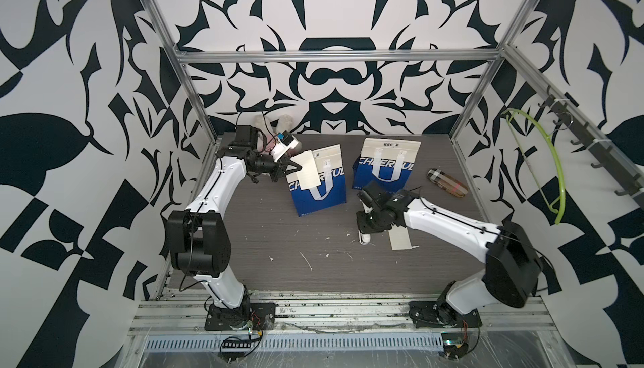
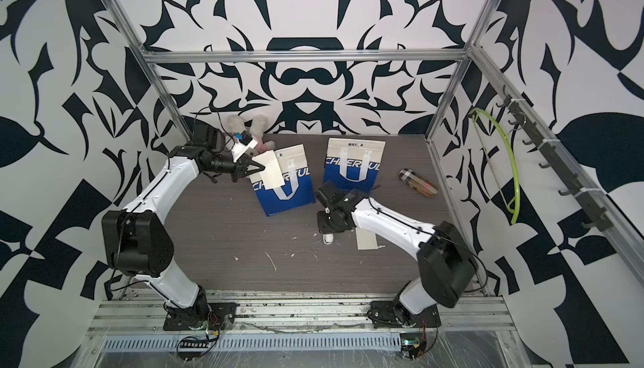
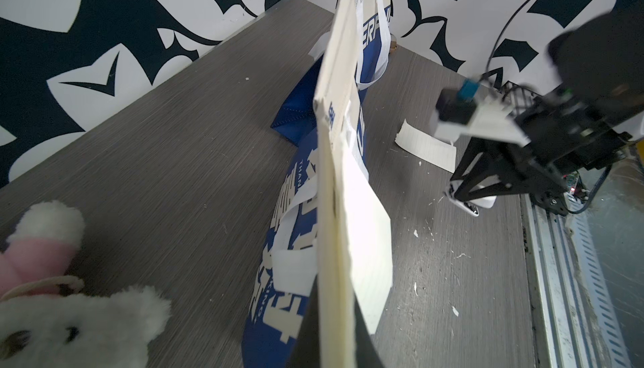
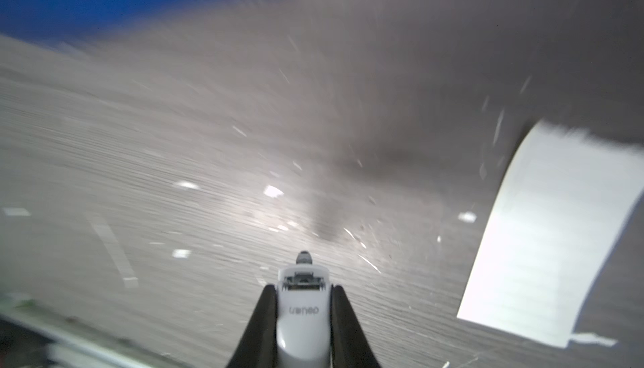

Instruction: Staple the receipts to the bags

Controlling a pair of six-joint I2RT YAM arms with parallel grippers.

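My left gripper (image 1: 288,166) is shut on a cream receipt (image 1: 306,173) and the top edge of the left blue-and-white bag (image 1: 315,201), at its left side. My right gripper (image 1: 363,225) is shut on a white stapler (image 4: 303,321), held over the table to the lower right of that bag. A second receipt (image 4: 550,233) lies on the table beside the right gripper. The second bag (image 1: 381,166) stands behind the right arm at the back right.
A plush toy (image 3: 87,327) sits behind the left gripper. A patterned cylindrical case (image 1: 446,182) lies at the far right. The front middle of the table (image 1: 302,267) is clear apart from small paper scraps.
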